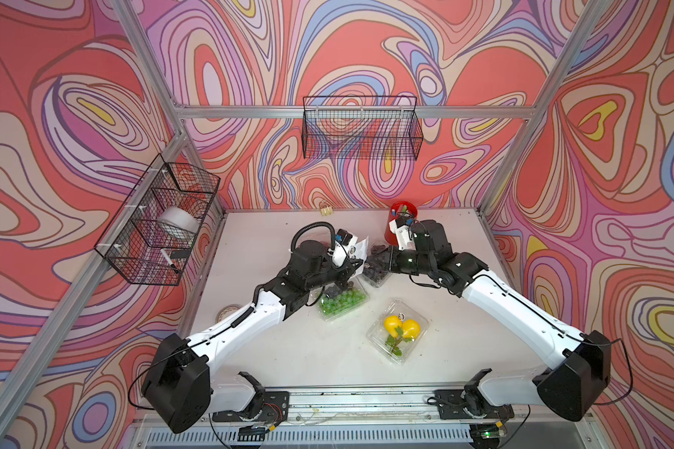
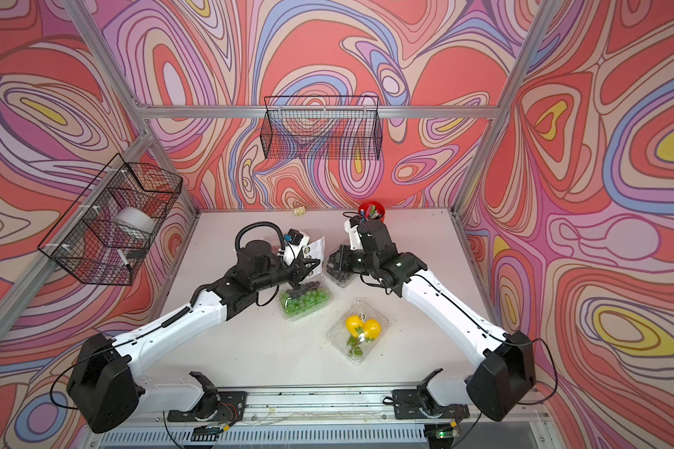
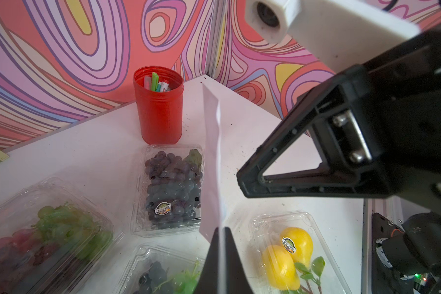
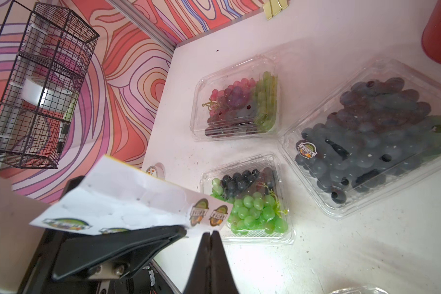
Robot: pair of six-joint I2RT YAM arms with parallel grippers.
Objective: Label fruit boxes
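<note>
My left gripper is shut on a white label sheet (image 3: 211, 161), which stands edge-on in the left wrist view. Fruit stickers show along the sheet (image 4: 147, 203) in the right wrist view. Facing it, a short way to the right, my right gripper is shut with nothing visible between its fingertips. The dark grape box (image 4: 377, 142) and the yellow fruit box (image 1: 398, 331) each bear a round sticker. No sticker shows on the green-and-black grape box (image 4: 250, 201) or the red grape box (image 4: 236, 100).
A red cup (image 3: 159, 105) of pens stands behind the dark grape box. On the left wall hangs a wire basket (image 4: 39, 88) with a white roll. A small round item (image 1: 227, 312) lies at the table's left edge. The table's right side is clear.
</note>
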